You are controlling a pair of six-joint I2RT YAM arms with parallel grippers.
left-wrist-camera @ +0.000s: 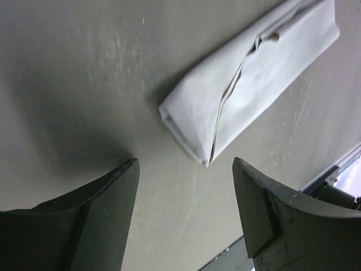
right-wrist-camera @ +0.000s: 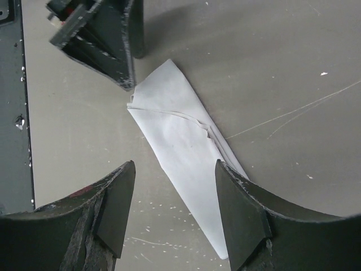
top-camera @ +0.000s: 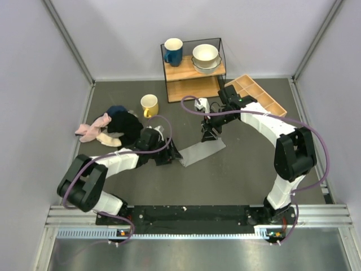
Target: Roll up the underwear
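The underwear [top-camera: 200,152] lies as a long, flat folded strip, pale grey, slanting across the table's middle. In the left wrist view its near end [left-wrist-camera: 197,118] is just ahead of my left gripper, whose fingers stand apart with nothing between them. My right gripper hangs over the strip's far part [right-wrist-camera: 186,164], fingers also apart and empty. In the right wrist view, the dark tip of my left gripper shows beside the strip's other end.
A pile of clothes [top-camera: 127,127] lies at the left, with a yellow mug [top-camera: 149,104] behind it. A wooden rack [top-camera: 192,90] with mug and bowls stands at the back, a compartment tray [top-camera: 265,96] at back right. The front of the table is clear.
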